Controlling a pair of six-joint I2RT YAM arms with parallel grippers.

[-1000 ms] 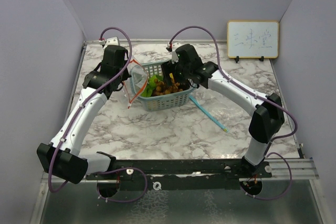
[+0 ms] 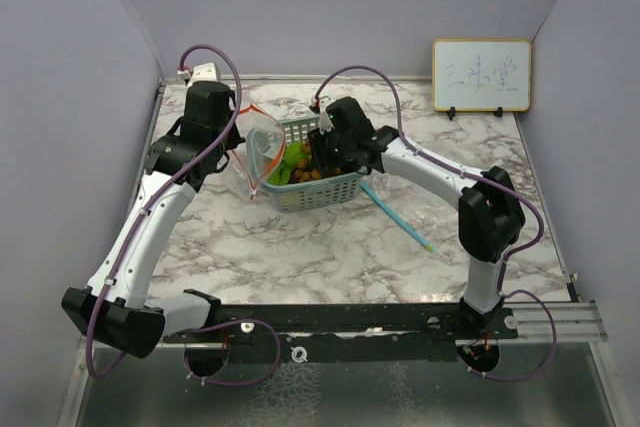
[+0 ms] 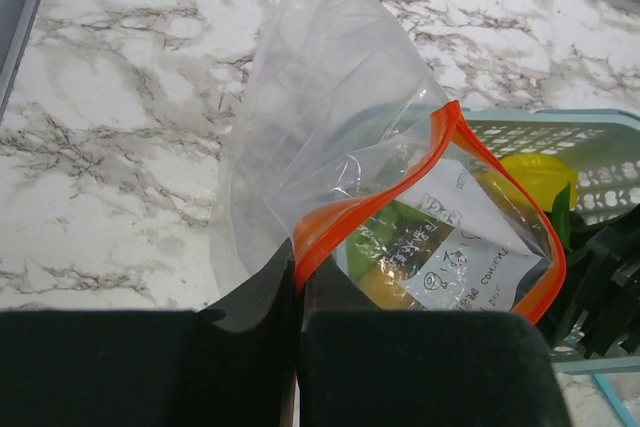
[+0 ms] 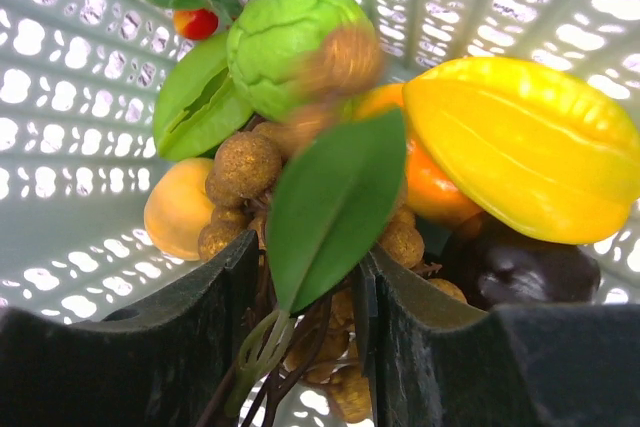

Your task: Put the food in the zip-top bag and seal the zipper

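The clear zip top bag [image 3: 330, 67] hangs with its orange-edged mouth spread beside and partly over the basket's left end. My left gripper is shut on the orange edge. A bunch of brown longans [image 4: 247, 164] with a green leaf [image 4: 335, 202] lies in the basket [image 2: 312, 196]. Down inside the basket, my right gripper is open around the bunch's stems, the leaf rising between its fingers. Around the bunch lie a yellow star fruit [image 4: 520, 147], a green pepper-like fruit [image 4: 290, 47], an orange-yellow round fruit [image 4: 178, 209] and a dark eggplant-like fruit [image 4: 520, 267].
A blue stick [image 2: 398, 216] lies on the marble table to the basket's right. The whiteboard [image 2: 482, 75] stands at the back right. Bare table [image 2: 300, 267] extends in front of the basket. The basket's slotted walls rise close around my right gripper.
My right gripper has gone lower into the basket. The left arm has shifted slightly left with the bag.
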